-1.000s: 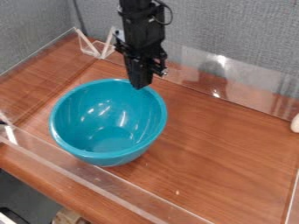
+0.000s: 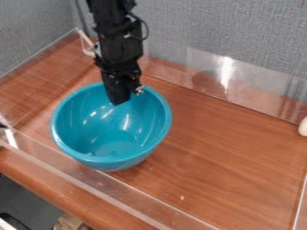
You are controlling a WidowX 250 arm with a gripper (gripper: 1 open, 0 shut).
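A large turquoise bowl (image 2: 110,139) sits on the wooden tabletop (image 2: 222,171) left of centre, looking empty inside. The black gripper (image 2: 121,92) reaches down from the top to the bowl's back rim, its tip just inside the rim line. It appears shut, with nothing clearly visible between its fingers; whether it touches the bowl cannot be told.
A grey textured wall with a clear strip stands along the back. A small white object (image 2: 301,127) is at the right edge. The right half of the table is clear. Dark items lie at the lower left corner.
The gripper has moved left along the bowl's back rim and slightly lower. The bowl has stayed about where it was.
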